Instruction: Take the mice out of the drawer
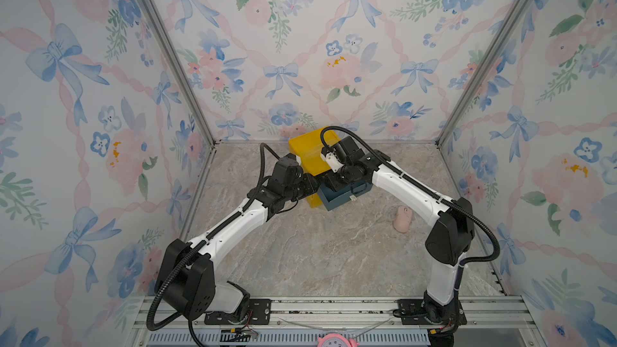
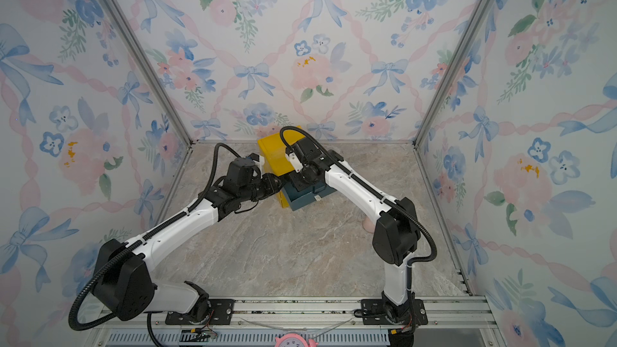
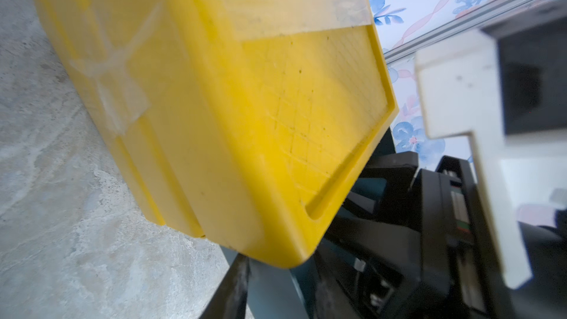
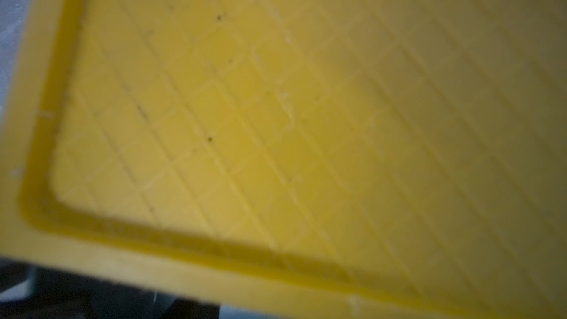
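Note:
A yellow drawer cabinet point(image 1: 307, 142) has a blue-grey drawer point(image 1: 339, 198) out at its front. My left gripper is at the cabinet's front corner over the drawer's edge, its fingers blurred and apart. My right gripper point(image 1: 329, 181) reaches down at the drawer; its fingers are hidden in its wrist view, which shows only the yellow top, so what it holds is unclear. A pink mouse point(image 1: 403, 218) lies on the floor right of the drawer. The drawer's inside is mostly hidden by the arms.
The marble floor point(image 1: 302, 250) is clear in front and to the left. Floral walls point(image 2: 321, 57) enclose the back and sides. The two wrists are close together over the drawer.

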